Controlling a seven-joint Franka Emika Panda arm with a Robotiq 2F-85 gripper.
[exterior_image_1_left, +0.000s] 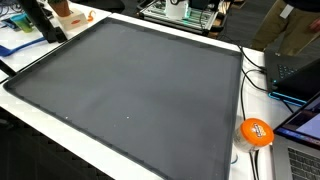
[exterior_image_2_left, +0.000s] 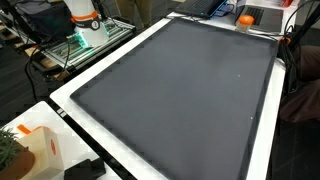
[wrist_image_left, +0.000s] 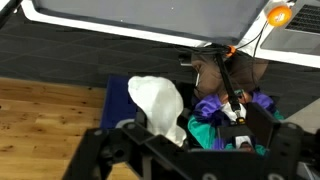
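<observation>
My gripper shows at the bottom of the wrist view, its dark fingers apart. A pale, crumpled-looking white item (wrist_image_left: 160, 103) appears near the left finger, above the floor; what it is and whether it touches the finger cannot be told. The dark grey board (exterior_image_1_left: 140, 85) on the white table is bare in both exterior views. Neither exterior view has the gripper in it; only the white lower part of the arm (exterior_image_2_left: 88, 25) shows at the table's side.
An orange-topped container (exterior_image_1_left: 254, 133) stands by a laptop (exterior_image_1_left: 298, 158) at the table's edge, with cables nearby. A plant (exterior_image_2_left: 12, 150), a box (exterior_image_2_left: 42, 150) and a black item (exterior_image_2_left: 84, 170) crowd another corner. Wooden floor (wrist_image_left: 45, 125) lies below the wrist camera.
</observation>
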